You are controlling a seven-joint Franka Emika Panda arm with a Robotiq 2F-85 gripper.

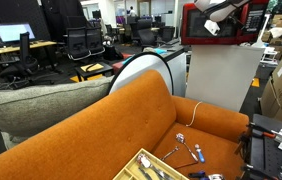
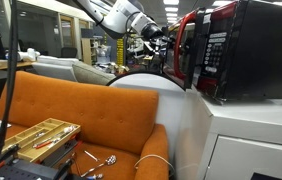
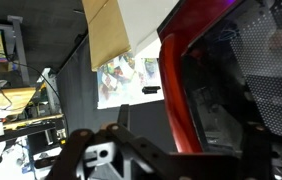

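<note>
A red-framed microwave door [image 2: 184,48] stands swung out from the black microwave [image 2: 266,52] on the white cabinet. In the wrist view the door's red edge [image 3: 179,92] runs down between the dark fingers, its dark mesh window [image 3: 246,75] on the right. My gripper is parted around this edge; whether either finger touches it I cannot tell. From the second exterior view, the gripper [image 2: 166,42] is up against the door's outer edge. The first exterior view shows the white arm [image 1: 221,10] in front of the red door [image 1: 194,22], with the fingers too small to read.
Below the microwave is a white cabinet [image 2: 251,135]. An orange sofa [image 2: 101,110] carries a wooden tray [image 2: 49,135] and several loose tools. A white cable [image 1: 194,112] hangs down onto the seat. Open air lies above the sofa, left of the door.
</note>
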